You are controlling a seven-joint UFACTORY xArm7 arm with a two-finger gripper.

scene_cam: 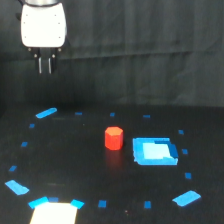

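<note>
My gripper [45,68], white with two short dark fingers pointing down, hangs high at the upper left, well above the table. Nothing shows between the fingers, though they are too small and dark to judge whether the fingers are open or shut. A red block [114,138] with a roughly six-sided outline stands near the middle of the dark table. To its right, apart from it, lies a shallow blue tray [140,158] with a white inside.
Blue tape strips [46,113] and several small blue marks are spread over the black table. A bright white and yellowish patch [54,213] sits at the front left edge. Around the red block the surface is clear. Dark curtains hang behind.
</note>
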